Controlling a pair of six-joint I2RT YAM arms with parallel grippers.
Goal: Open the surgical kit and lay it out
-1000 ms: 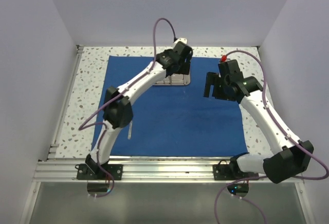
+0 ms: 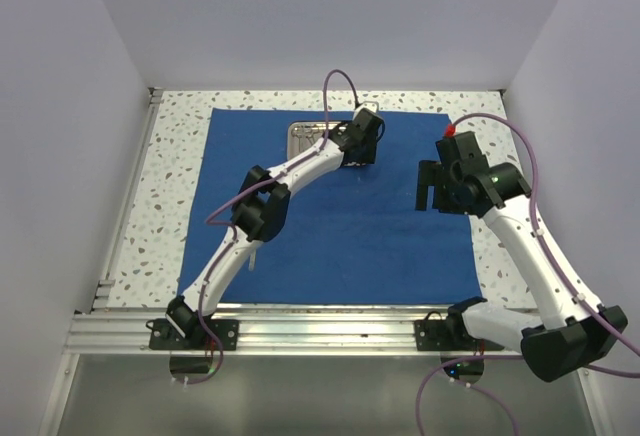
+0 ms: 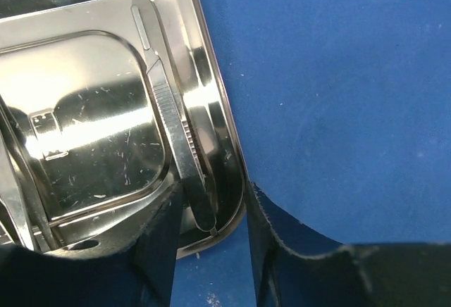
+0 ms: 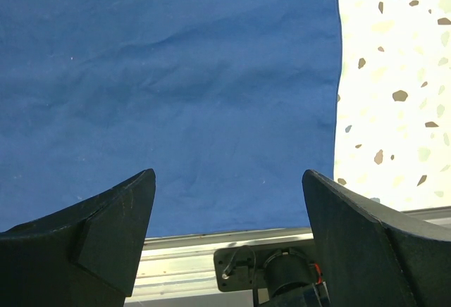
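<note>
The steel kit tray [image 2: 300, 141] lies at the back of the blue cloth, partly under my left arm. In the left wrist view a scalpel handle [image 3: 169, 113] lies along the tray's right side, with more instruments [image 3: 14, 194] at the left. My left gripper is part open at the tray's near right corner, fingers either side of that handle's lower end; whether they touch it I cannot tell. My right gripper [image 2: 432, 186] stands open over the cloth's right side, empty.
A slim pale instrument [image 2: 253, 254] lies on the cloth at front left. The middle and front of the blue cloth [image 2: 350, 256] are largely clear. Speckled table surface borders the cloth.
Since a second ago my left gripper has moved down and to the right, over the tray's right end. The right arm has moved right and toward the front.
</note>
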